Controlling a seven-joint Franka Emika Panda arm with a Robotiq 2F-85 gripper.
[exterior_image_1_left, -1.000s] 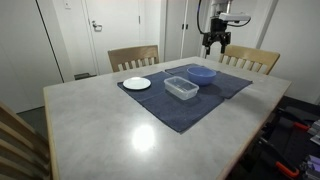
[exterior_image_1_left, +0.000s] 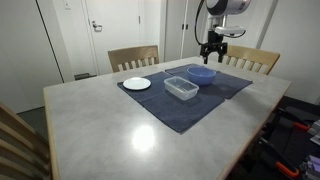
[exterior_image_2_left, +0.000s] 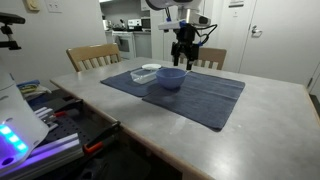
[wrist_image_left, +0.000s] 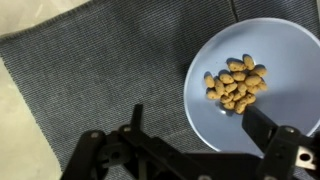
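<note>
My gripper stands open, its dark fingers apart with nothing between them. In exterior view 1 the gripper (exterior_image_1_left: 213, 55) hangs above a blue bowl (exterior_image_1_left: 202, 76), clear of it; exterior view 2 also has the gripper (exterior_image_2_left: 182, 58) over the bowl (exterior_image_2_left: 170, 81). The wrist view looks down into the bowl (wrist_image_left: 213, 125), whose left rim lies between the fingertips in the picture. Several small tan, peanut-like pieces (wrist_image_left: 240, 85) are heaped in the bowl, off toward the upper right finger's side. The right finger covers part of the bowl.
A clear rectangular container (exterior_image_1_left: 181, 88) sits beside the bowl. A white plate (exterior_image_1_left: 137, 83) lies farther left. Dark placemats (exterior_image_1_left: 187, 117) cover part of the table (exterior_image_1_left: 90, 130), whose near left area is bare. Chairs (exterior_image_1_left: 134, 57) stand around it.
Over the last second the gripper has come down slightly and shifted a little left in exterior view 1. The bowl, container and plate have stayed put.
</note>
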